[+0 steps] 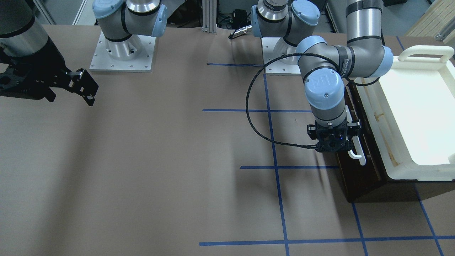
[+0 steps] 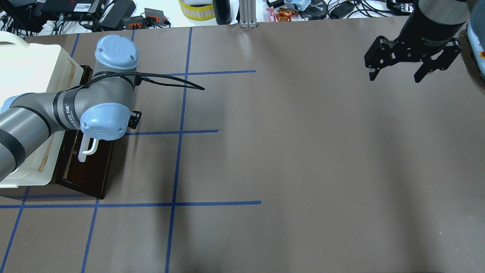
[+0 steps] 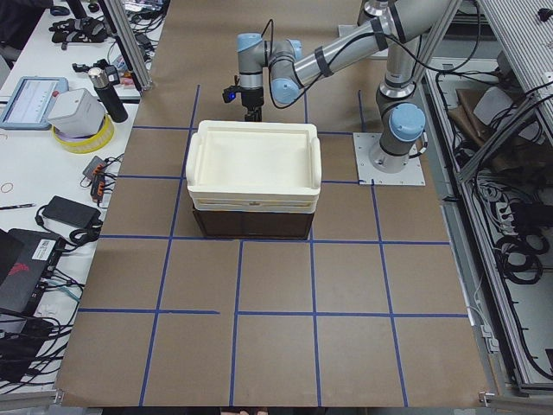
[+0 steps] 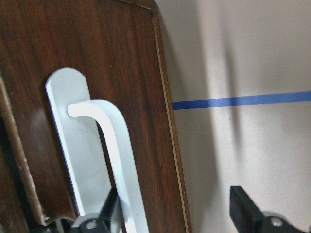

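Observation:
A dark wooden box [image 1: 362, 179] has a white lever handle [image 4: 121, 150] on a silver-white plate [image 4: 73, 136], seen upright along its side face. My gripper stands at this face with its fingers apart: one finger is at the lower part of the handle, the other over bare floor to the right. Whether that finger touches the handle I cannot tell. In the front view the gripper's black body [image 1: 332, 136] covers part of the handle [image 1: 358, 151].
A white bin [image 3: 255, 160] rests on the box. Other arms stand around the table, one with a black gripper [image 2: 411, 57]. The taped floor [image 2: 291, 150] beside the box is clear.

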